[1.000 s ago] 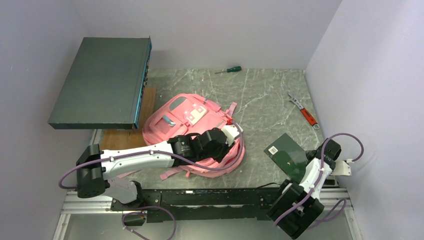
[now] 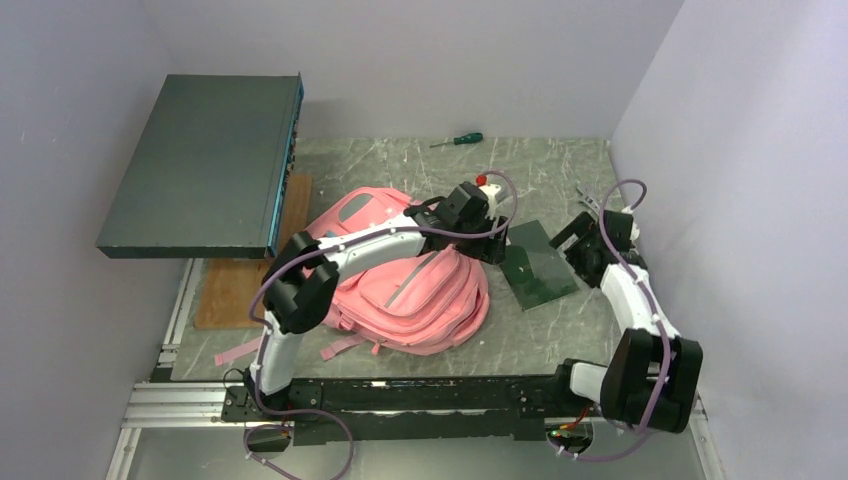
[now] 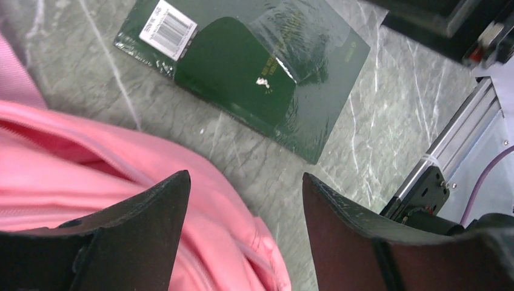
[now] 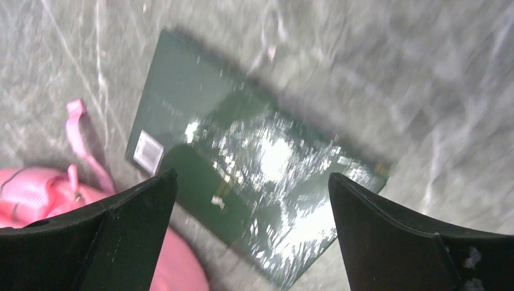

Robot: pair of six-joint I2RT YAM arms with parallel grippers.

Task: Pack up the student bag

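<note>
A pink student bag (image 2: 420, 300) lies on the grey marbled table, partly covered by my left arm. Just right of it, flat on the table, is a thin dark green book (image 2: 540, 268) with a white barcode label. My left gripper (image 2: 500, 240) is over the bag's right edge. In the left wrist view its fingers (image 3: 142, 230) stand apart, empty, with the bag below and the book ahead. Above the table right of the book hangs my right gripper (image 2: 565, 238), its fingers wide and empty. The right wrist view shows the book (image 4: 200, 182) beneath it.
Part of a wrench (image 2: 587, 198) shows behind my right gripper. A green screwdriver (image 2: 460, 139) lies at the back edge. A big dark box (image 2: 200, 165) and a brown board (image 2: 228, 295) occupy the left. The back middle of the table is clear.
The book has shifted left and back, closer to the bag. My right gripper has moved back and left, off the book. My left gripper has moved right and back across the bag.
</note>
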